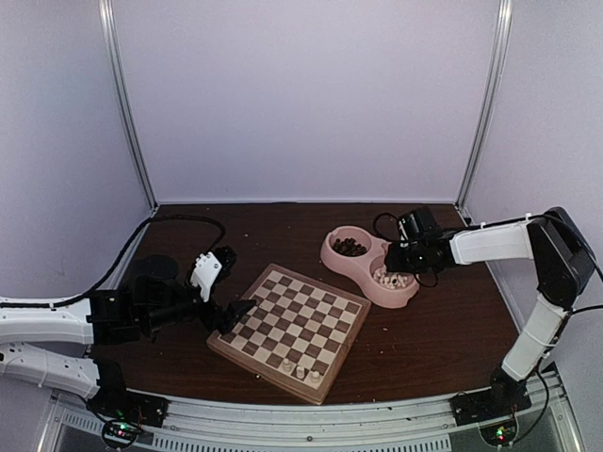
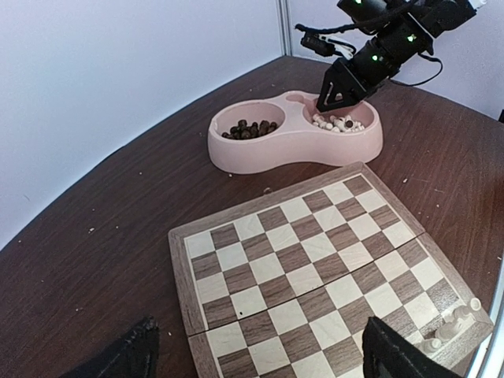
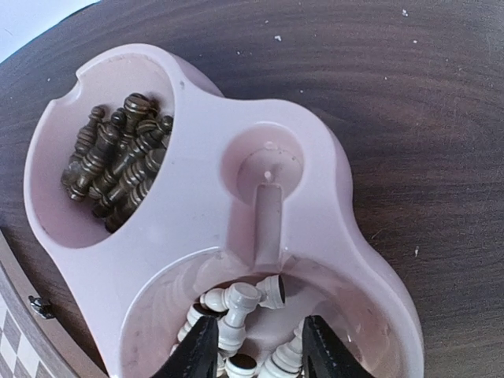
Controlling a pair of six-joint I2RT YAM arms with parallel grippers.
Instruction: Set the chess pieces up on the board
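On the dark table lies the chessboard [image 1: 295,325], with three white pieces [image 1: 300,372] upright at its near right corner. A pink two-bowl tray [image 3: 213,150] holds dark pieces [image 3: 122,153] in one bowl and white pieces [image 3: 236,315] lying jumbled in the other. Over the white bowl is my right gripper, its fingers apart, with white pieces below and around the tips; I see none gripped. My left gripper stands open above the board's left side, nothing between its fingers.
The tray's raised rim [image 2: 295,146] surrounds the right fingertips. Behind the board and left of the tray the table [image 1: 264,231] is clear. Pale walls enclose the back and sides.
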